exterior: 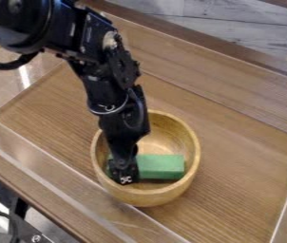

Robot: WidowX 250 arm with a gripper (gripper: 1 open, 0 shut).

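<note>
A round wooden bowl (172,195) sits on the table's front left part. A green block (162,167) lies in it on the right side. My black gripper (124,163) reaches down into the left of the bowl, around or against the block's left end. Whether its fingers hold the block is hard to tell, as they are dark and overlap.
The wooden table (235,123) is clear to the right and behind the bowl. A light strip runs along its front left edge, with black cables at the lower left corner. A pale board stands at the back right.
</note>
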